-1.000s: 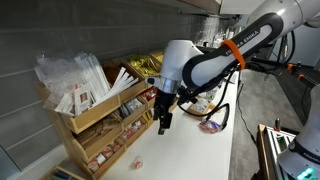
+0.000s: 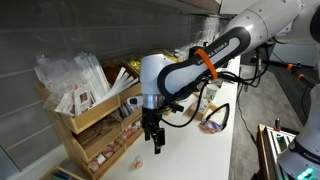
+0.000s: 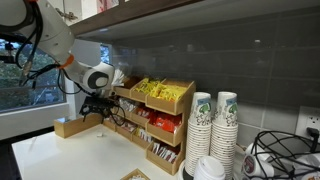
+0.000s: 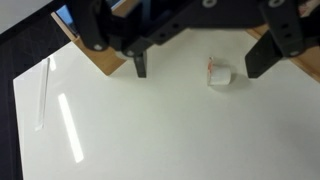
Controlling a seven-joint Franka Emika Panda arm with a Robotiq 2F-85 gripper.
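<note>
A small white cup-like object with a reddish mark [image 4: 217, 74] rests on the white table in the wrist view, between the fingers' span but nearer the right-hand one. In exterior view 1 the same small object [image 2: 138, 163] lies below and left of my gripper [image 2: 154, 139]. My gripper is open, its two dark fingers far apart, with nothing held. It hangs above the table, apart from the object. Exterior view 2 shows the gripper [image 3: 92, 117] near the far end of the table, over the small object [image 3: 99, 134].
Wooden bins with packets and papers [image 2: 85, 95] line the table's back edge. Stacks of paper cups [image 3: 198, 120] stand at the near end of the shelf. A wire basket [image 2: 212, 126] sits on the table. The front table surface [image 2: 190, 160] is clear.
Over the last second the arm has moved left and lower in exterior view 1, bringing the gripper nearer the small white object. The object has stayed put.
</note>
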